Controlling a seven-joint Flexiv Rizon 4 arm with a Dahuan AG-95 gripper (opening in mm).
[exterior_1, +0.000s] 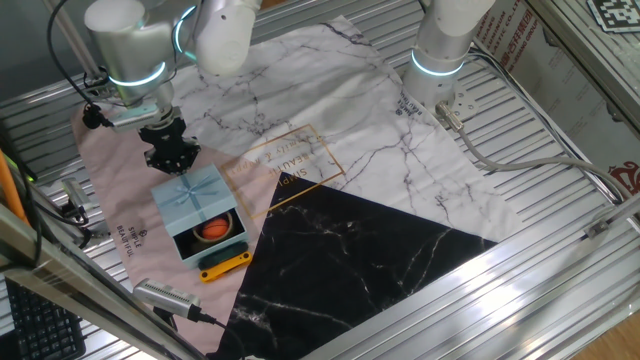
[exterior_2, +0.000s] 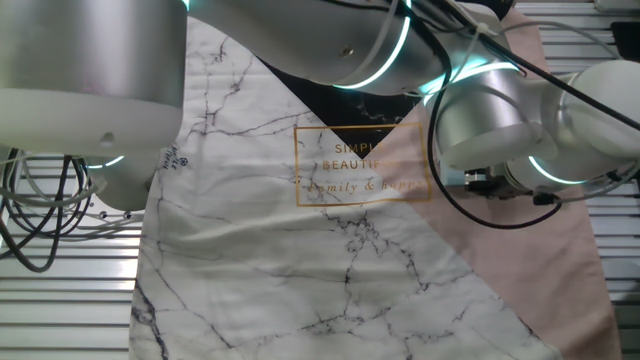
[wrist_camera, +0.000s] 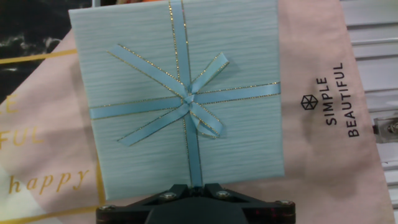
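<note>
A light blue gift box (exterior_1: 212, 252) sits on the pink part of the cloth, its dark inside showing on the near side. Its lid (exterior_1: 193, 197), tied with a blue ribbon bow, covers the far part. In the opening lie an orange ball (exterior_1: 216, 229) and a tan ring around it. My gripper (exterior_1: 176, 168) is at the lid's far edge. From the wrist view, the lid (wrist_camera: 242, 143) fills the middle, and the gripper appears shut at its lower edge, with nothing visible between the fingers. Whether they touch the lid cannot be told.
A yellow-and-black tool (exterior_1: 225, 266) lies against the box's near side. A silver device (exterior_1: 167, 298) with a cable is closer to the front left. The white marble and black areas of the cloth (exterior_1: 350, 270) are clear. My round robot base (exterior_1: 436, 80) stands at the back right.
</note>
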